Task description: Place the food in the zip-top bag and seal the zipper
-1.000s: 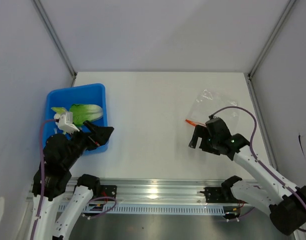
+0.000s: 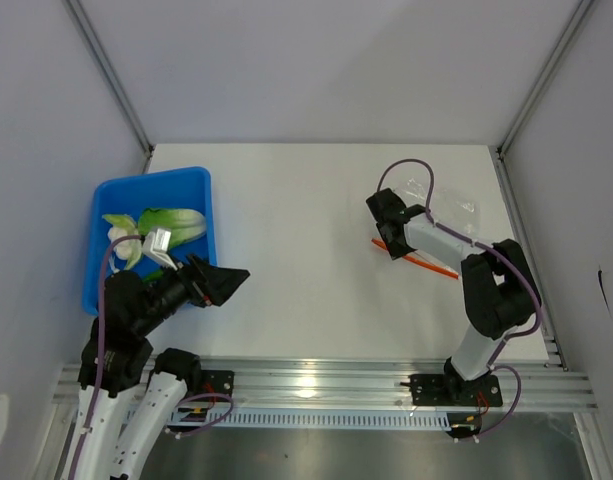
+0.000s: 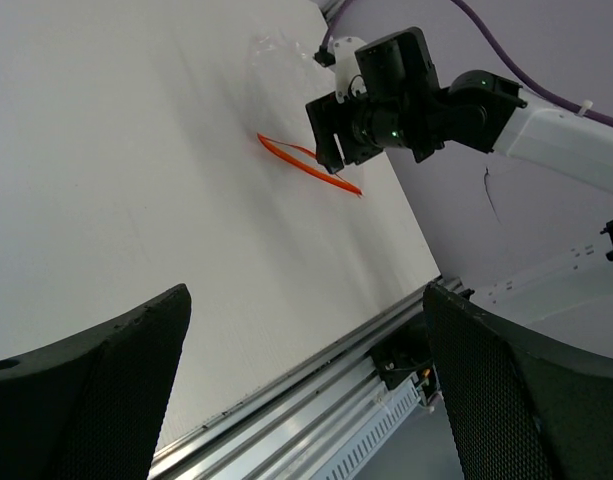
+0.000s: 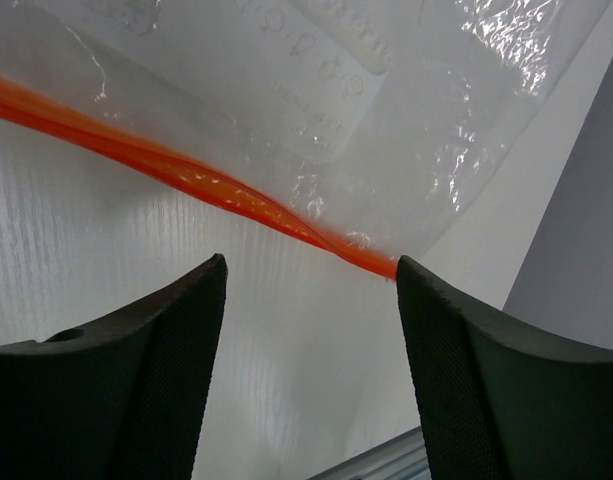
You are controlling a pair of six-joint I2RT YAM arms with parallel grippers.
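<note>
A clear zip top bag [image 4: 316,80] with an orange zipper strip [image 4: 186,172] lies flat at the right of the table, its zipper edge toward the front. My right gripper [image 2: 394,252] is over the zipper strip; in the right wrist view its part-open fingers [image 4: 191,305] stand apart on the near side of the strip, nothing between them. The food, a green and white leafy vegetable [image 2: 176,222] and a white bulb-like piece [image 2: 124,240], lies in the blue bin [image 2: 208,178]. My left gripper [image 2: 224,283], open and empty, hangs by the bin's front right corner.
Bare white table [image 2: 286,240] fills the middle between both arms. Walls close in the left, right and back. A metal rail [image 2: 306,366] runs along the front edge.
My right gripper has moved back and left from in front of the bag to above its zipper strip. The left gripper has shifted slightly right and forward. Bag and food stay put.
</note>
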